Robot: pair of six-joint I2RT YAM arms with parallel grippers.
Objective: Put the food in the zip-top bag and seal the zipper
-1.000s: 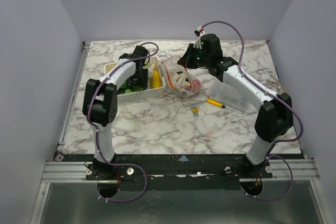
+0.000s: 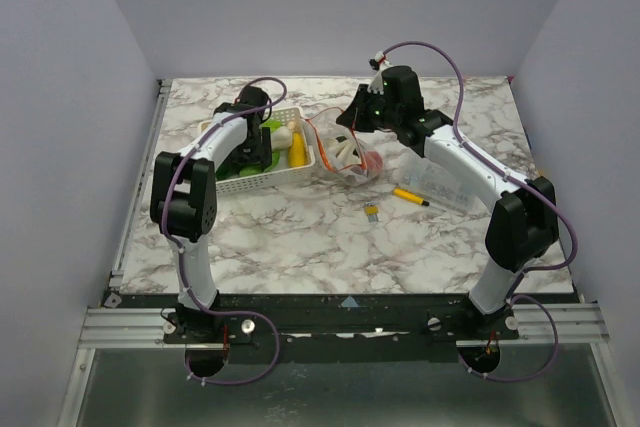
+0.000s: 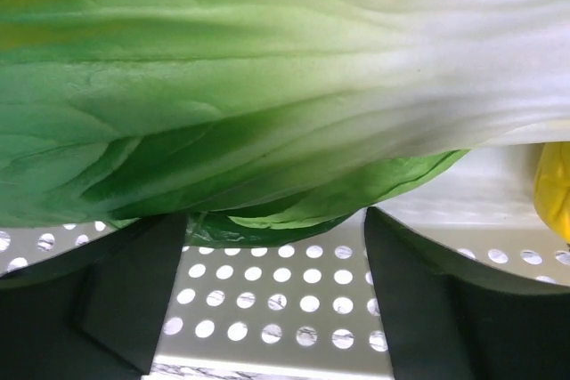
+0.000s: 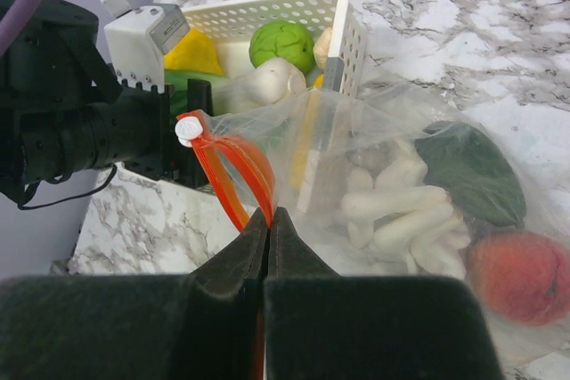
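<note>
My left gripper [image 2: 258,152] is low over the white basket [image 2: 245,183]; in the left wrist view its fingers stand apart at the lower edge of a bok choy [image 3: 285,86], perforated basket floor or wall showing between them. My right gripper is shut on the orange-rimmed edge of the clear zip bag [image 2: 335,162], holding its mouth up. Inside the bag show pale mushroom-like pieces [image 4: 401,220], a dark green piece [image 4: 468,166] and a red round item [image 4: 525,278].
The basket also holds a yellow item [image 2: 297,150], a green round vegetable [image 4: 280,46] and others. A flat clear bag [image 2: 445,187] and a yellow marker [image 2: 408,196] lie right of centre. The front marble is mostly clear.
The left arm has shifted slightly left within the basket. The right arm and the held bag have not visibly moved.
</note>
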